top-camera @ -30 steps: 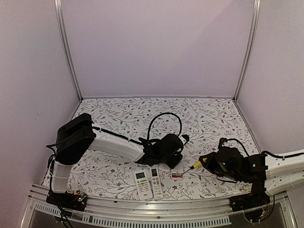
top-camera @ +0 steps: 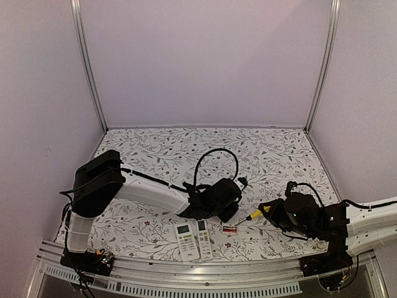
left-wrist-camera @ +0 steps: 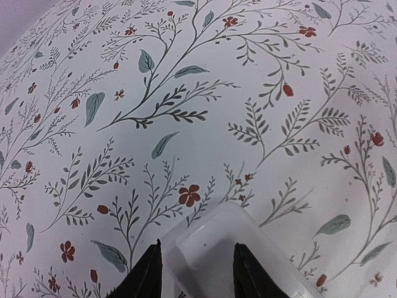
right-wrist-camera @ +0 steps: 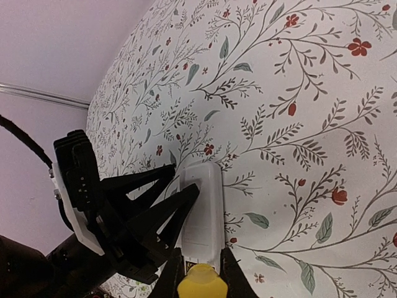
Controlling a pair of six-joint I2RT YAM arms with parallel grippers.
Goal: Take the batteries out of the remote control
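Note:
The white remote control lies face down on the patterned table, its smooth back (right-wrist-camera: 205,214) showing in the right wrist view. Its open battery bay with red batteries (top-camera: 229,230) shows in the top view. My left gripper is at the remote's far end, its fingers closed on it. One finger is beside the edge and the other appears over the back. My right gripper is shut on a screwdriver with a yellow handle (top-camera: 255,215). The thin shaft points at the bay's right end; exact contact is too small to tell.
Two white remotes, a wider one (top-camera: 187,242) and a narrower one (top-camera: 204,239), lie side by side left of the bay near the front rail (top-camera: 205,270). The back of the table (top-camera: 205,139) is clear.
The battery bay has shifted slightly left, and the screwdriver with my right gripper has moved slightly left. My left arm has moved only a little, toward the right and front.

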